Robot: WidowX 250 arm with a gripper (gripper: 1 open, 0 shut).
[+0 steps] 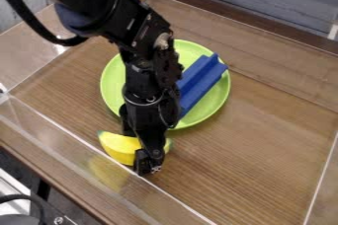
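Observation:
My black gripper (145,153) reaches down at the front of the wooden surface, shut on a yellow banana-like object (119,147) lying just in front of the green plate. The plate (205,56) sits behind the gripper, partly hidden by it. A long blue object (199,80) rests on the plate's right side. The fingertips are dark and partly hard to make out.
The wooden surface (259,140) is clear to the right of the plate. A clear strip runs along the front left edge, and a grey wooden wall stands at the back.

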